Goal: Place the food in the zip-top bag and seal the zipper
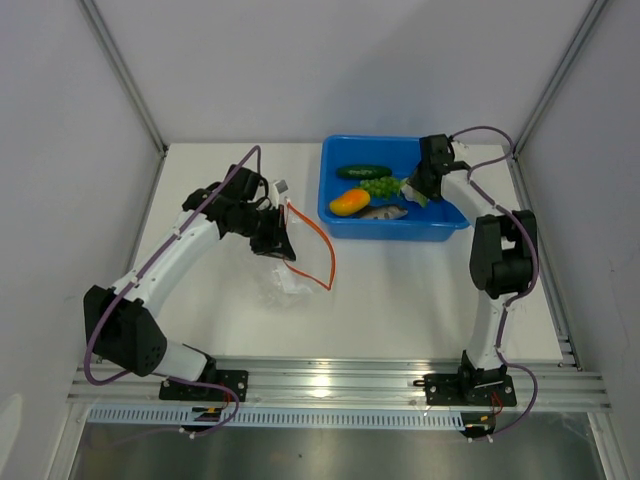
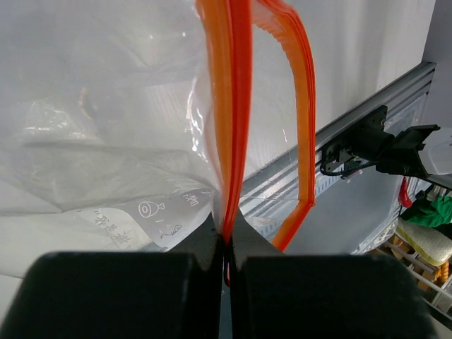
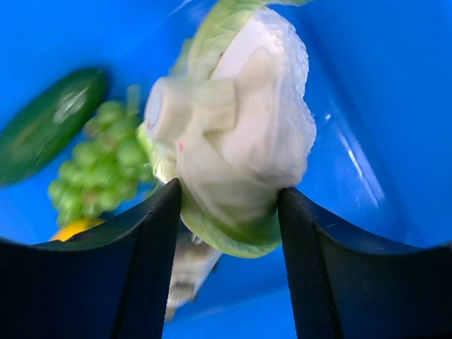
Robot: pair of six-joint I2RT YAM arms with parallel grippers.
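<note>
My left gripper is shut on the orange zipper edge of the clear zip bag, whose mouth hangs open on the table in the top view. My right gripper is over the right of the blue bin, its fingers either side of a pale leafy vegetable, like a cabbage; whether they are tight on it I cannot tell. Also in the bin are a cucumber, green grapes, a mango and a fish.
The bin takes up the back right of the white table. The table is clear in front of the bin and to the right of the bag. Metal rails run along the front edge.
</note>
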